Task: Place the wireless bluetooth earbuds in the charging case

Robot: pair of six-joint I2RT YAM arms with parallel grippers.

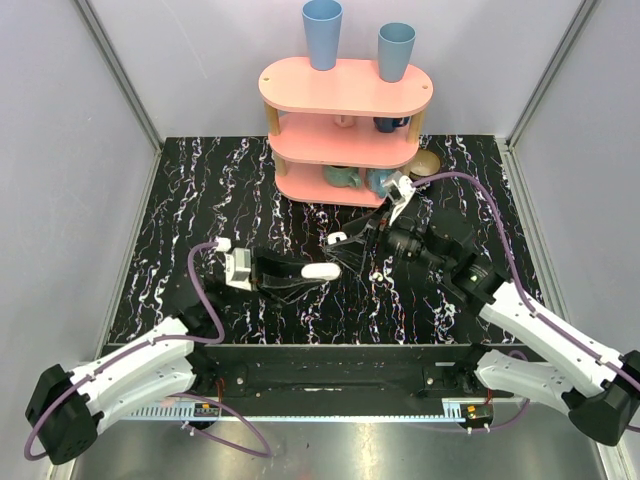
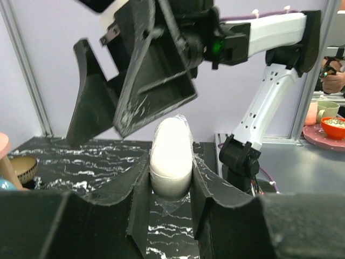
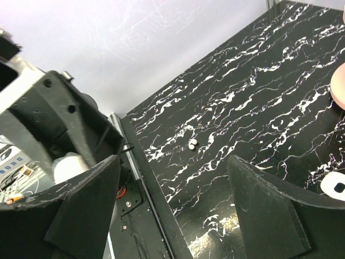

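Observation:
A white capsule-shaped case [image 1: 320, 271] [image 2: 171, 159] is clamped in my left gripper [image 1: 305, 272] at the centre. My right gripper [image 1: 350, 245] hangs just above and right of it, its fingers apart and nothing visible between them in the right wrist view. A small white square object [image 1: 336, 237] [image 3: 334, 184] with a dark spot lies behind the grippers. Small white pieces, apparently earbuds [image 1: 378, 276] [image 3: 192, 144], lie on the marble surface [image 3: 248, 108].
A pink three-tier shelf [image 1: 345, 90] with cups and mugs stands at the back, a brown bowl [image 1: 424, 163] at its right. Grey walls border both sides. The marble surface is clear at left.

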